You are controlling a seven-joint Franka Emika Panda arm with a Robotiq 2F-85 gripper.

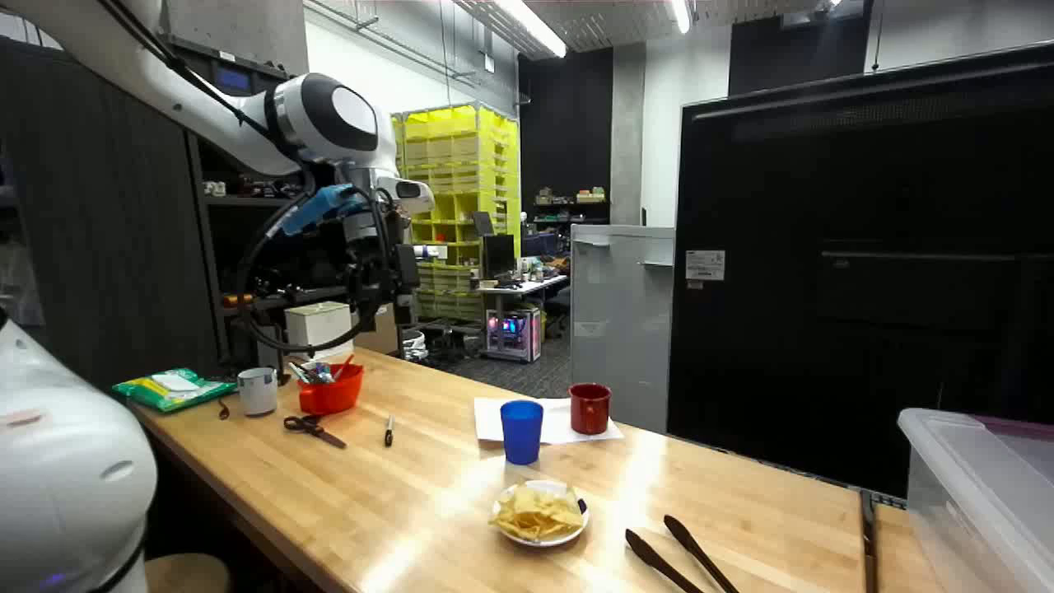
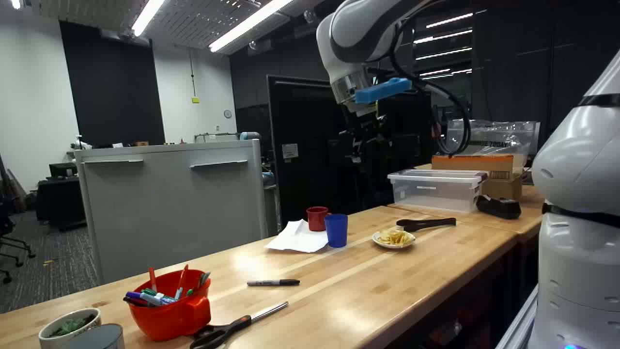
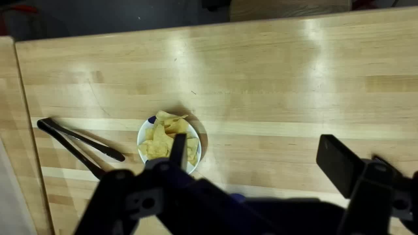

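My gripper stands open in the wrist view, its two black fingers wide apart with only bare tabletop between them. In exterior view 1 the gripper hangs high above the table, clear of every object. A white plate of yellow chips lies below, partly covered by the left finger in the wrist view. Black tongs rest beside it. A blue cup and a red mug stand close together by a white sheet of paper; the arm hides most of the blue cup in the wrist view.
A red container of pens, scissors and a marker occupy the table's other end. There too are a grey-white mug and a green packet. A clear bin stands beyond the tongs. Mid-table is mostly free.
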